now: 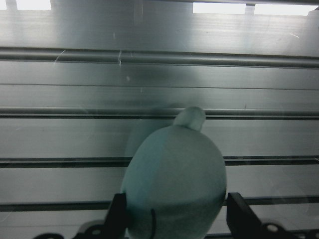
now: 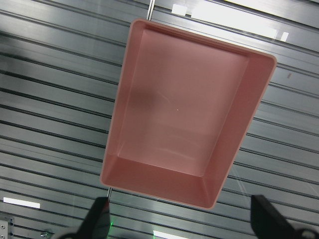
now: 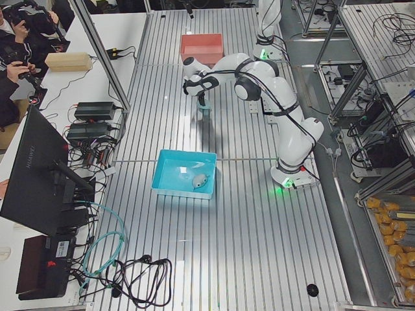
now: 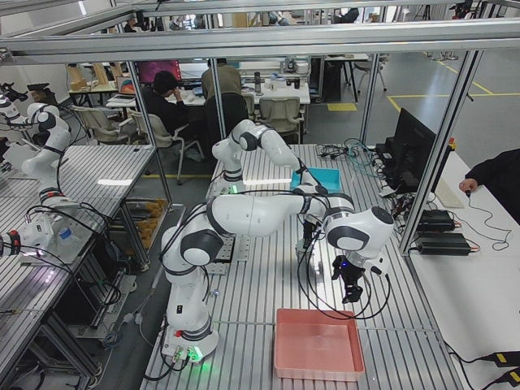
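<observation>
A teal plush toy (image 1: 174, 174) lies on the slatted table, filling the lower middle of the left wrist view between the fingers of my left gripper, which are open around it; whether they touch it is unclear. A pink bin (image 2: 114, 124), empty, fills the middle of the right wrist view below my right gripper, whose fingers are spread open with nothing between them. A blue bin (image 3: 155, 181) holds a grey plush toy (image 3: 200, 181) in the camera left view.
The slatted table is clear around the toy. Cables (image 3: 142, 285) lie at its near left corner in the camera left view. A monitor (image 3: 35, 168) and metal posts stand along the side.
</observation>
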